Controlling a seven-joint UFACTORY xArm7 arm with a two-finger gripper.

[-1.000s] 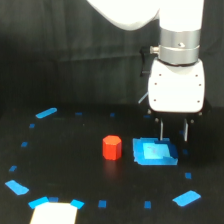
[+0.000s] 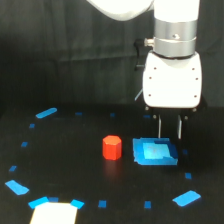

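A red block [image 2: 112,148] with a hexagon-like outline stands on the dark table, left of the middle. To its right lies a blue square [image 2: 154,153] with a lighter patch inside it. Over the back right of that square hangs my gripper [image 2: 170,136], pointing down from a white hand [image 2: 172,80]. Its two thin fingers are spread apart, with nothing visible between them. The red block is well to the left of the fingers and not touched by them.
Small blue marks dot the dark table, and longer blue strips [image 2: 46,113] lie near its sides. A pale object [image 2: 54,213] is cut off by the bottom edge, at left. Bare table surrounds the red block. A dark curtain [image 2: 60,50] hangs behind.
My hand has shifted slightly left and a little up in the picture. The red block and the blue square have not moved. The fingers stay apart.
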